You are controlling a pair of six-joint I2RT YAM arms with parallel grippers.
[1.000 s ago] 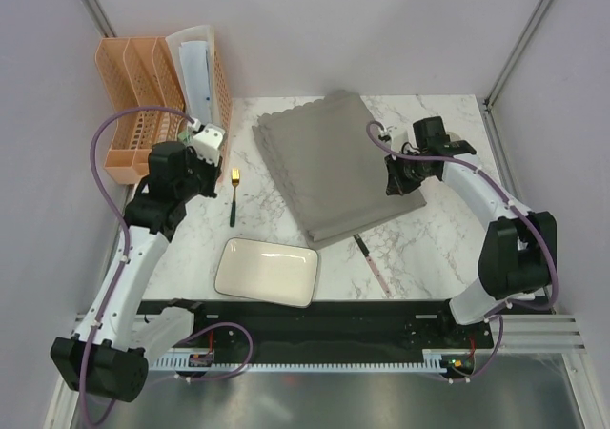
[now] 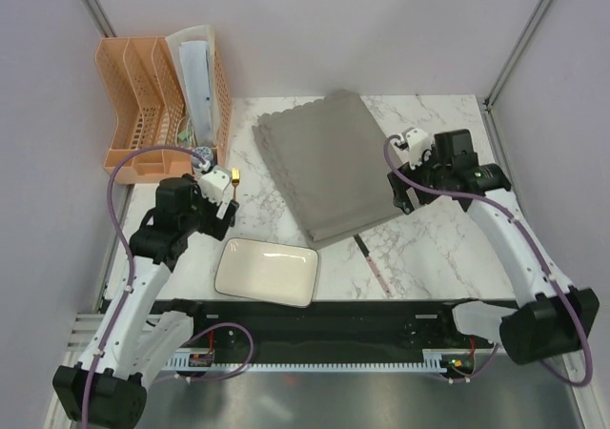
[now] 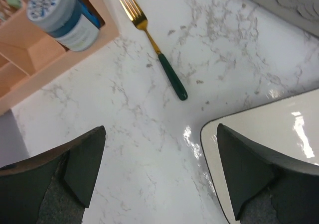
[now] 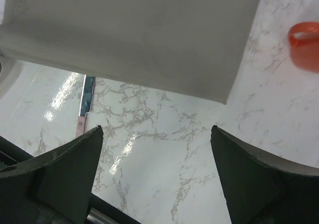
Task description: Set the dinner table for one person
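A grey scalloped mat (image 2: 329, 167) lies askew at the middle of the table. Left of it rests a fork (image 3: 168, 72) with gold tines and green handle, partly covered by the left arm from above. The cream rectangular plate (image 2: 267, 272) sits near the front edge. A pink-handled knife (image 2: 375, 267) lies at the mat's front corner, its blade reaching the mat's edge. My left gripper is open and empty above bare table between fork and plate. Over the mat's right edge, my right gripper stands open, nothing between its fingers.
At the back left stands a peach rack (image 2: 143, 105) holding upright sheets. A blue-and-white jar (image 3: 67, 22) occupies its front corner. An orange-red mug (image 4: 305, 47) stands right of the mat. Marble table at the front right is clear.
Both grippers have opened. The left one has moved toward the front and slightly right, covering part of the fork from above; the right one has come forward too. Table items are unmoved.
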